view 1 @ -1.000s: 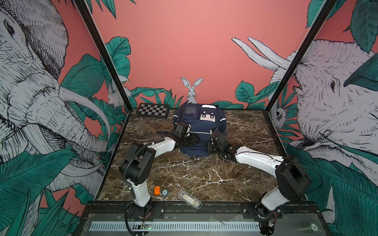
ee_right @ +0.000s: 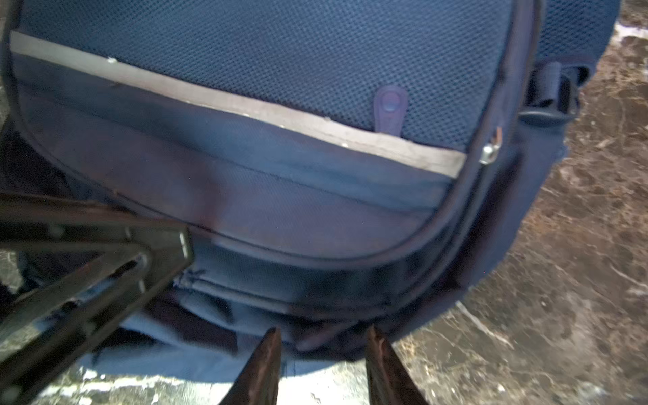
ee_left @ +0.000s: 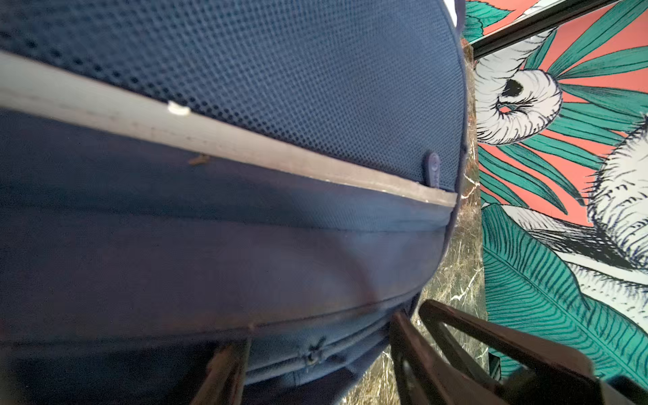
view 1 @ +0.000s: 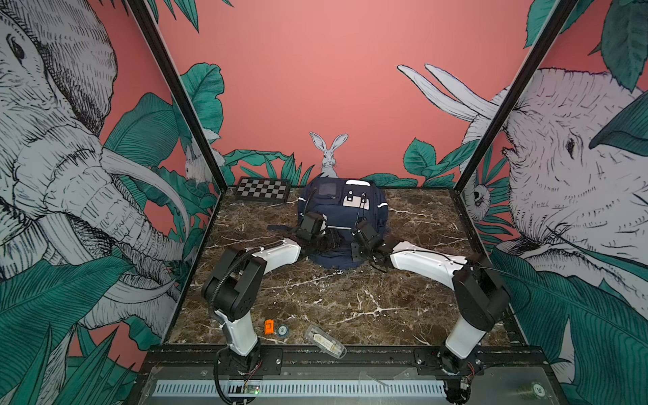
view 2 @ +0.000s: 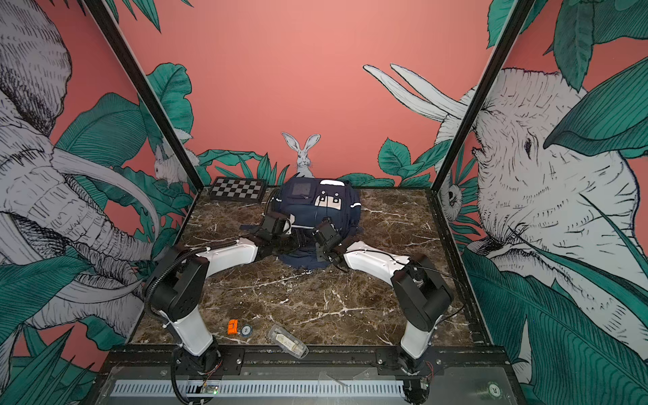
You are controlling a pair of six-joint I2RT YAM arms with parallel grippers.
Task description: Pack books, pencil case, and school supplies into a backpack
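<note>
A navy backpack (view 1: 341, 212) with a pale front patch lies at the back middle. My left gripper stands open over its front lower part; in the right wrist view its dark fingers (ee_right: 165, 246) come in from the left over the fabric. My right gripper is open too, its fingertips by the bag's lower edge, nothing clearly between them. Close to the front edge lie an orange object (view 1: 269, 326), a small round blue-grey item (view 1: 282, 330) and a clear case (view 1: 325, 341) with something pale inside. The bag's inside is hidden.
A black-and-grey checkered board (view 1: 262, 189) lies at the back left. Bare marble table (view 1: 357, 303) spreads between the backpack and the front edge, and the right side is clear as well. Both grippers are close together over the bag.
My right arm has drawn in leftward, its forearm and elbow shifting to the left, with its gripper slightly nearer the left one. The left arm and the small items have hardly moved.
</note>
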